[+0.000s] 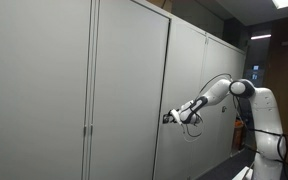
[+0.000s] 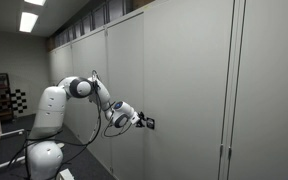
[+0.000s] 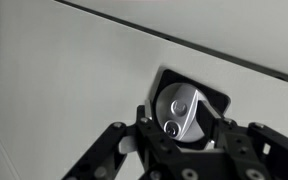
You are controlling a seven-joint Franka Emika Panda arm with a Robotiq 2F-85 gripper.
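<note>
A silver latch handle [image 3: 180, 106] is set in a black square plate [image 3: 215, 99] on a light grey cabinet door [image 3: 84, 75]. In the wrist view, my gripper is over the lower part of the latch, with its dark fingers apart on either side of it. Whether either finger touches the handle cannot be made out. From the second exterior view, the gripper [image 2: 142, 122] reaches right up to the dark handle plate [image 2: 151, 124]. In the first exterior view the gripper [image 1: 170, 118] meets the door front beside a dark vertical seam.
Tall grey cabinet doors [image 1: 129, 90] form a flat wall across the scene, and all look closed. A narrow seam [image 3: 179, 40] runs close to the handle. Loose cables [image 2: 87, 145] hang along the arm. Open floor [image 2: 19, 150] lies behind the arm's base.
</note>
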